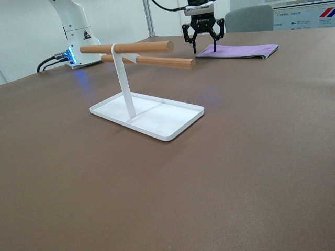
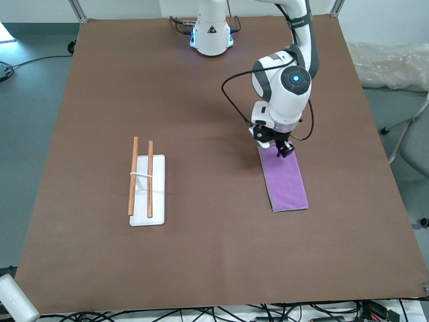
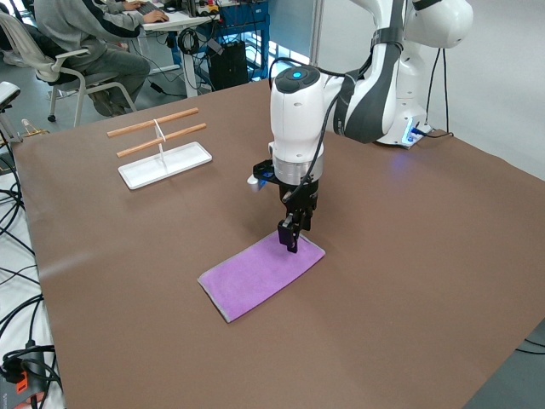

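A purple cloth (image 2: 285,181) lies flat on the brown table, also seen in the right view (image 3: 255,277). My black gripper (image 1: 204,47) points down over the end of the cloth nearest the arm, its fingertips at or just above the fabric. Its two fingers stand apart in the top view, and I see nothing lifted between them. In the right view the gripper (image 3: 288,243) partly covers that end of the cloth. A white tray stand with two wooden bars (image 2: 158,191) stands to the left of the cloth, apart from it.
The brown table (image 2: 221,255) has wide bare areas around cloth and stand. Cables run along its near edge in the left view. My arm base (image 2: 209,37) sits at the back, with cables at both sides. A grey chair is beyond the table.
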